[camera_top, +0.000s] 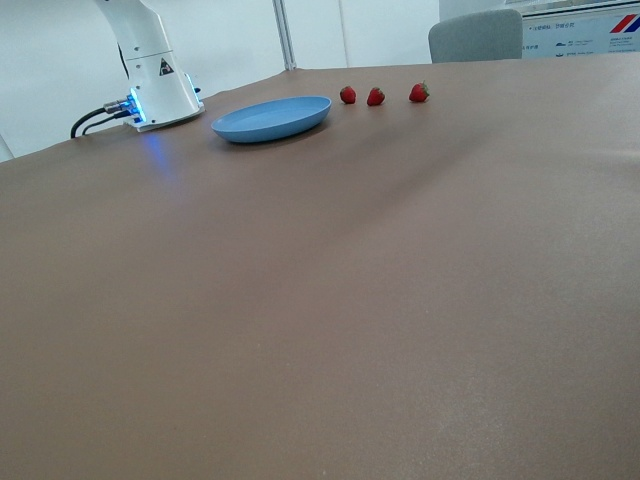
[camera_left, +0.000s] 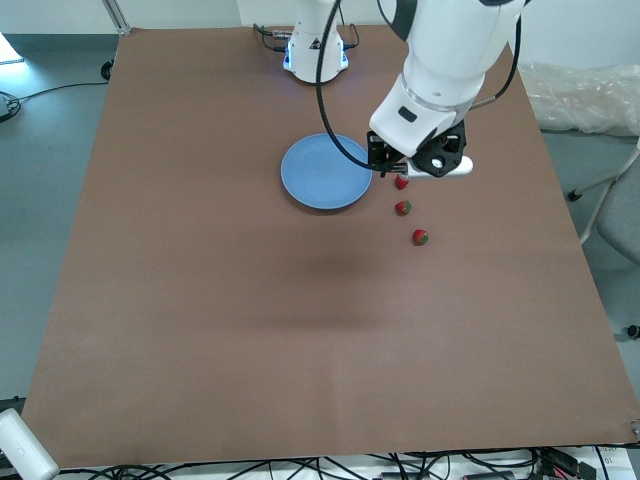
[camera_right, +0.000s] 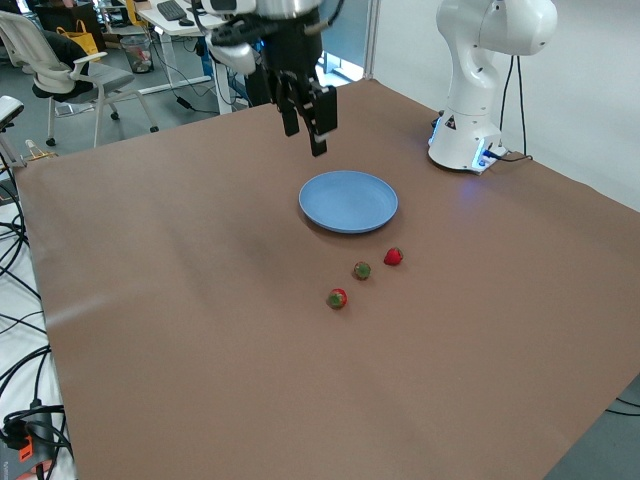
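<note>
A blue plate (camera_left: 326, 170) (camera_top: 270, 119) (camera_right: 348, 201) lies empty on the brown table. Three strawberries form a loose row beside it: one (camera_left: 420, 237) (camera_right: 337, 298), a middle one (camera_left: 403, 208) (camera_right: 362, 270) and one nearest the plate (camera_right: 394, 256), partly behind my arm in the left view. My black gripper (camera_right: 308, 115) hangs in the air; in the left view it is mostly hidden under the white arm, just right of the plate. Whether it is open or shut is unclear. The top view does not show it.
My white robot arm (camera_right: 460, 110) stands at the table's edge behind the plate. The rest of the tabletop (camera_left: 300, 330) is clear. Cables run along one edge, and a grey chair (camera_left: 620, 210) stands beside the table.
</note>
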